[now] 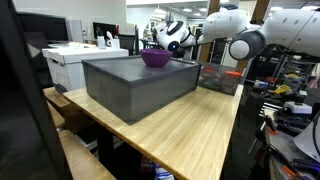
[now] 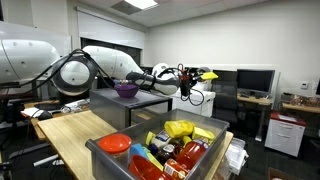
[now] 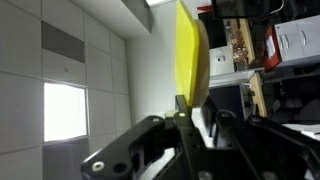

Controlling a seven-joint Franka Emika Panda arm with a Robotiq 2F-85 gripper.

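Observation:
A long yellow object (image 3: 187, 50) rises between the fingers of my gripper in the wrist view; the gripper is shut on it. In exterior view 2 my gripper (image 2: 193, 75) is held high, with the yellow object (image 2: 209, 75) sticking out to the right. The far end of the arm in exterior view 1 is small, and the yellow object cannot be made out there. A purple bowl (image 1: 156, 57) rests on top of a long grey box (image 1: 125, 98), below the raised arm. The bowl (image 2: 126, 90) also shows at the left in exterior view 2.
A grey bin (image 2: 107, 165) full of yellow, red, blue and white items stands in front in exterior view 2. The wooden table (image 1: 190, 135) has a wide bare area. White cabinets (image 1: 68, 68) and monitors stand behind.

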